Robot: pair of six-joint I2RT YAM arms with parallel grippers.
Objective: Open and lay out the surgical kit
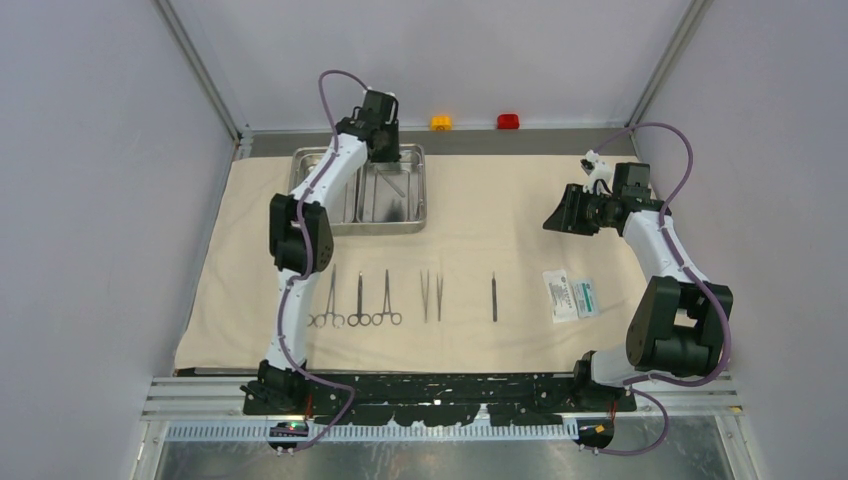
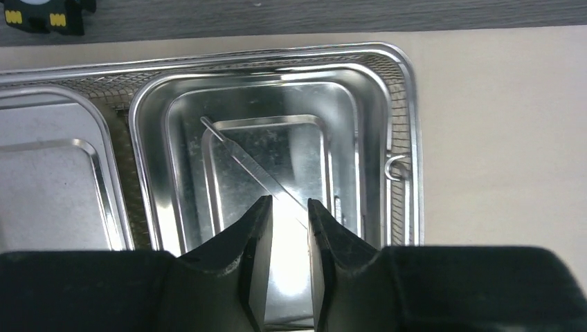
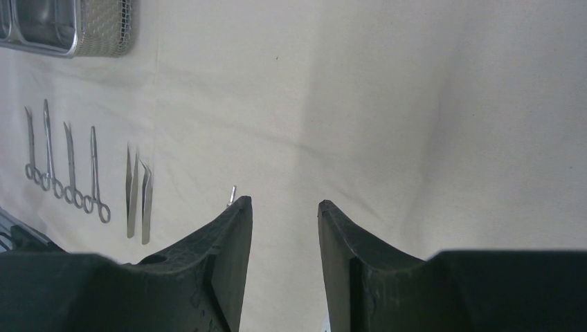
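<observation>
The metal mesh tray (image 1: 378, 228) stands at the back left of the cloth. Inside its right-hand pan, a slim flat metal instrument (image 2: 253, 164) lies slantwise. Above this pan hangs my left gripper, its fingers parted; in its wrist view the instrument's lower end runs toward the gap and passes behind a fingertip. I see nothing gripped there. My right gripper is open and empty over bare cloth on the right. Laid out in front are several scissor-handled instruments (image 1: 386, 300), tweezers (image 1: 440, 298) and a scalpel-like handle (image 1: 494, 298).
Two flat packets, one white (image 1: 560, 296) and one teal-and-white (image 1: 586, 298), lie at the front right. A yellow block (image 1: 441, 123) and a red block (image 1: 508, 121) sit on the back strip. The cloth's middle is clear.
</observation>
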